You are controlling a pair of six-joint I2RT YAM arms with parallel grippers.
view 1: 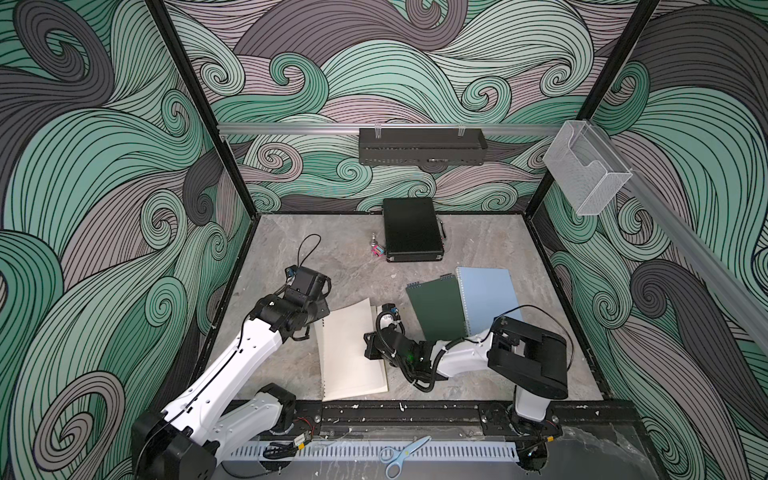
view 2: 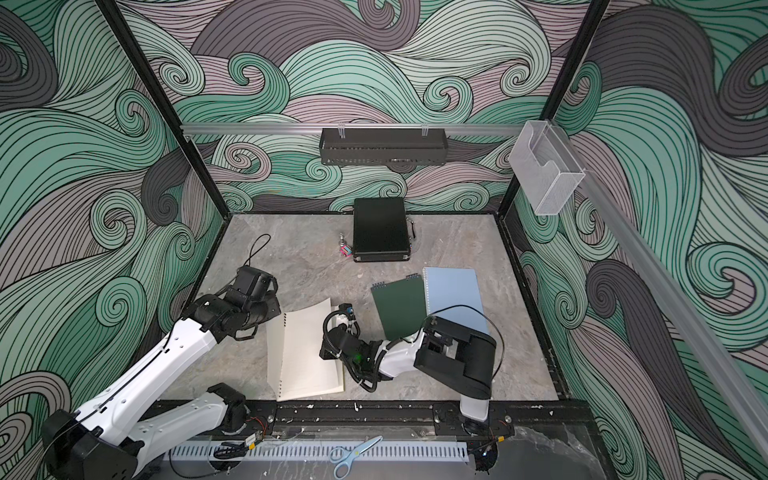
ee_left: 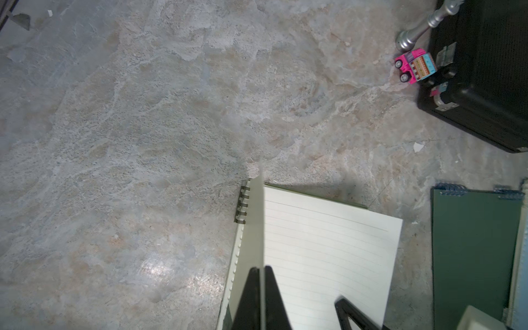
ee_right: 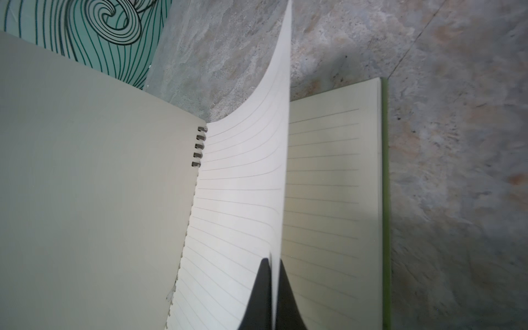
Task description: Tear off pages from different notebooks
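An open spiral notebook (ee_right: 335, 220) with lined pages and a green back edge lies on the table. Its cream inner cover stands raised on the left; in the left wrist view this cover (ee_left: 253, 231) is seen nearly edge-on. My left gripper is shut on it. Over the notebook's right half, my right gripper is shut on one lined page (ee_right: 231, 192). That page curves up from the spiral rings, and the ringed edge still holds it. A green notebook (view 1: 437, 308) and a blue notebook (view 1: 486, 297) lie closed to the right.
A black case (view 1: 413, 228) stands at the back, with a small pink toy (ee_left: 416, 65) beside it. Scissors (view 1: 404, 456) lie beyond the front edge. The table's back left is clear.
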